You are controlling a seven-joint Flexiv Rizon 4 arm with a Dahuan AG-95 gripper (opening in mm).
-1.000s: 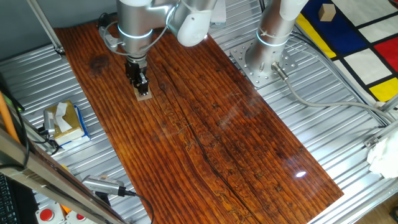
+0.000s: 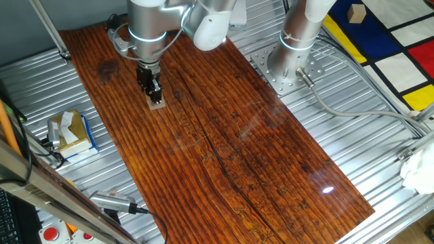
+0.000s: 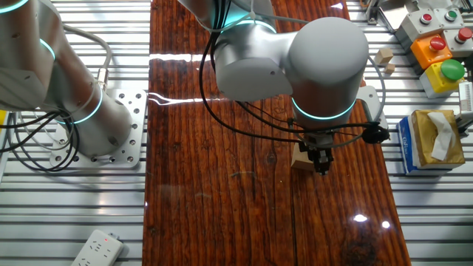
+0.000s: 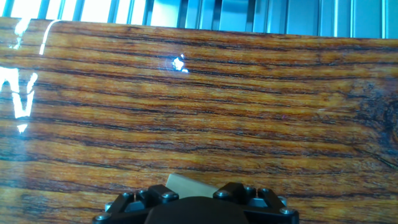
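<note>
A pale wooden block (image 2: 157, 106) rests on the brown plank table (image 2: 224, 149), right at the tip of my gripper (image 2: 154, 97), which points down over it. In exterior view 2 the block (image 3: 301, 158) shows partly, beside the dark gripper (image 3: 322, 164) under the arm's wrist. At the bottom of the wrist view, the block's pale top (image 4: 189, 185) appears between the black fingers, partly covered by the gripper's dark body. A gap separates the fingers, but whether their pads press on the block is hidden.
Most of the tabletop is bare. A tissue box (image 2: 73, 139) sits off its left side on the metal slats. My arm's base (image 2: 288, 68) is bolted down beyond the right edge. Two small wooden cubes (image 3: 383, 56) and button boxes (image 3: 431, 50) lie off the table.
</note>
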